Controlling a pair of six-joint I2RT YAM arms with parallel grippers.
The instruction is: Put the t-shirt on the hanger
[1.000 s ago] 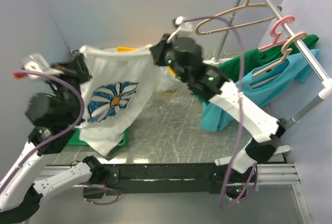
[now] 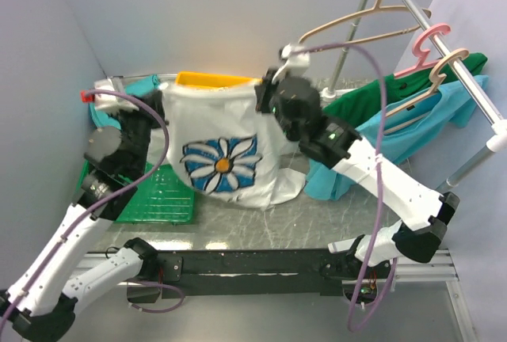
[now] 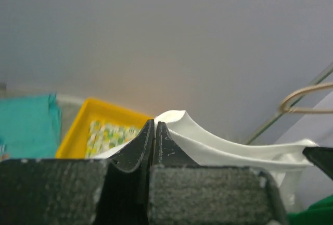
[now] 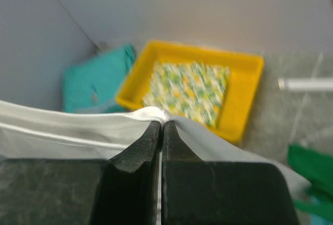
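Note:
A white t-shirt (image 2: 186,124) with a blue and white flower print hangs stretched between my two grippers above the table. My left gripper is shut on one upper corner of the cloth. Opposite it, my right gripper is shut on the other upper corner, and the edge runs taut between them. The shirt's lower part spreads toward the grey table, and whether it touches is hard to tell. An empty beige hanger (image 2: 372,11) hangs on the rail at the upper right, apart from the shirt.
A metal rack (image 2: 467,81) stands at right, with a pink hanger (image 2: 428,41), a green garment (image 2: 348,106) and a light-blue one (image 2: 333,176). The yellow bin (image 4: 250,74) holds patterned cloth. A green tray (image 2: 158,203) and folded teal cloth (image 4: 93,82) lie at left.
The shirt was farther left about a second ago; now both grippers are farther right. Compared with one second ago, shirt and grippers sit farther right.

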